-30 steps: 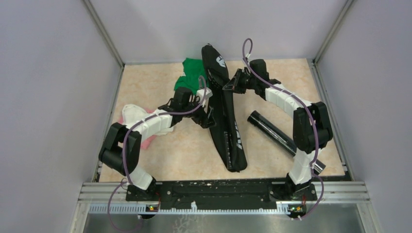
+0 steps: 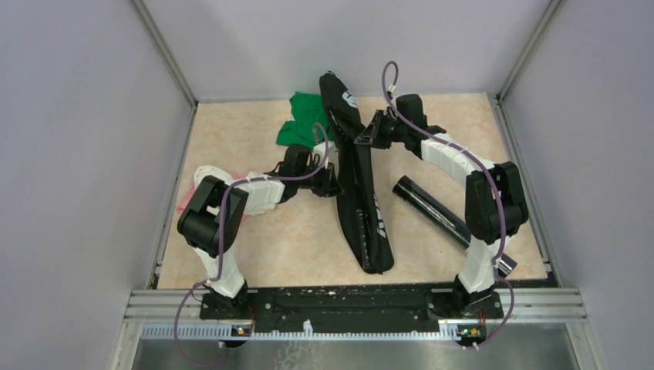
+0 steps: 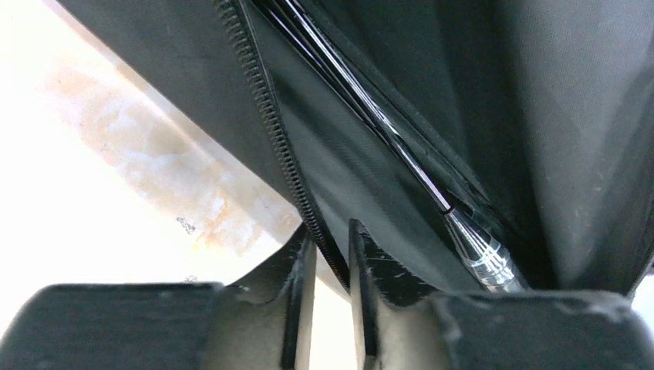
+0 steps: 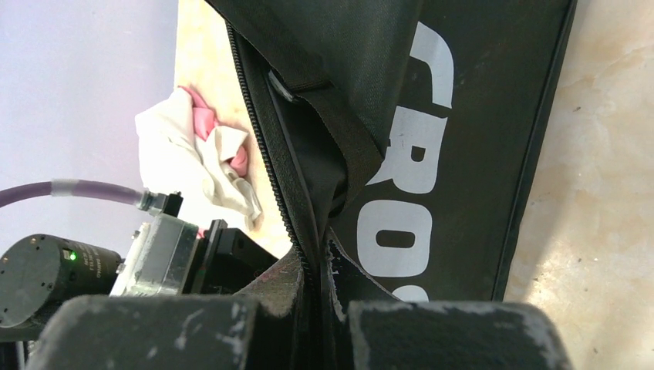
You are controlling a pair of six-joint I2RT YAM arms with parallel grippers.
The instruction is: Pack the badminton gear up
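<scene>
A long black racket bag (image 2: 359,223) lies lengthwise mid-table, partly open, with a racket shaft (image 3: 416,169) inside in the left wrist view. My left gripper is at the bag's left edge, its fingers closing on the zipper strip (image 3: 281,142). My right gripper is shut on the bag's edge by the zipper, higher up the bag; white lettering (image 4: 397,231) shows beside it.
A green cloth (image 2: 299,119) lies at the back, a white and pink cloth bundle (image 2: 208,181) at the left. A black tube (image 2: 432,206) lies on the right. The front left of the table is clear.
My left gripper has shifted slightly right and its fingers look closer together at the bag's edge. The right arm has barely moved.
</scene>
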